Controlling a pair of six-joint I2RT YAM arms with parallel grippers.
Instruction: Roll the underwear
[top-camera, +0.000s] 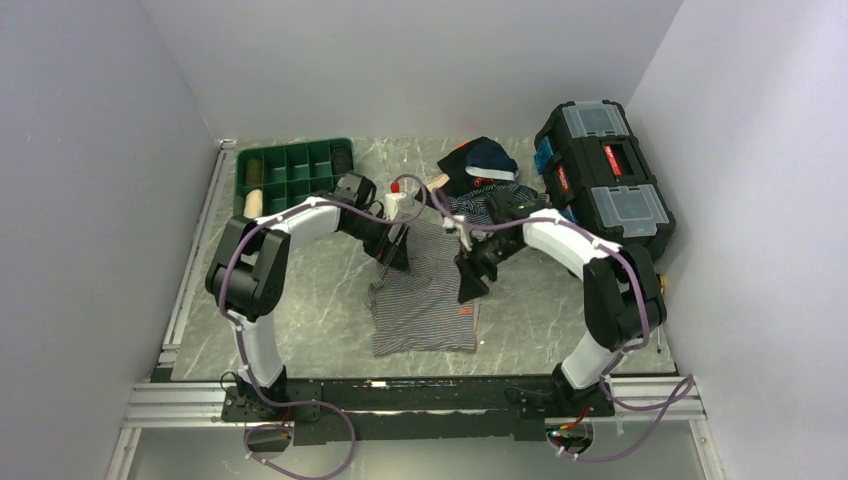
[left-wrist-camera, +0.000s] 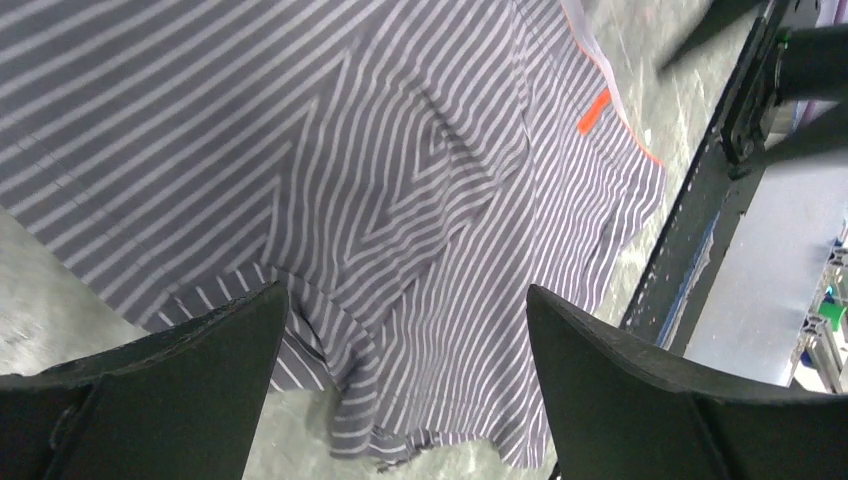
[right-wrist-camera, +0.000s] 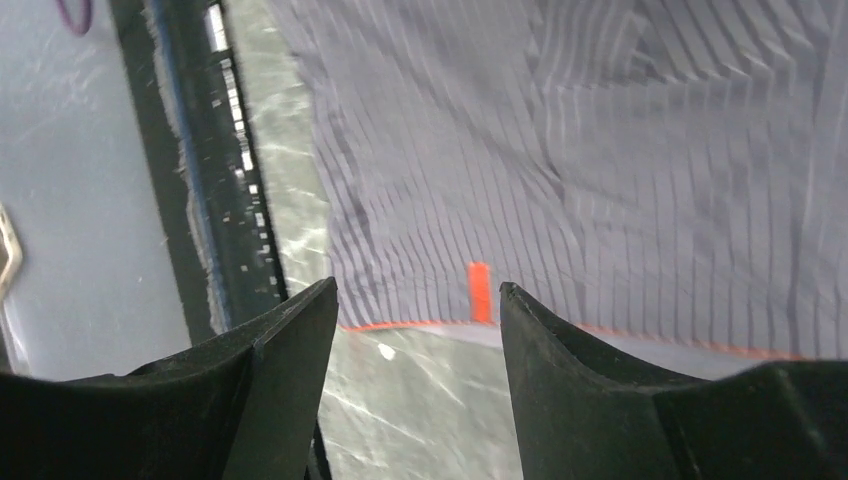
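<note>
Grey striped underwear (top-camera: 425, 318) lies spread and creased on the marble table in the middle, with an orange tag at its right edge. My left gripper (top-camera: 393, 258) hovers over its upper left part; in the left wrist view its open fingers frame bunched folds. My right gripper (top-camera: 473, 288) is over the right edge, open; in the right wrist view it is above the orange-trimmed waistband (right-wrist-camera: 420, 324), with nothing held.
A green divided bin (top-camera: 300, 150) with rolled items stands back left. Dark clothes (top-camera: 478, 160) are piled at the back, black toolboxes (top-camera: 605, 170) on the right. The table's left part is clear.
</note>
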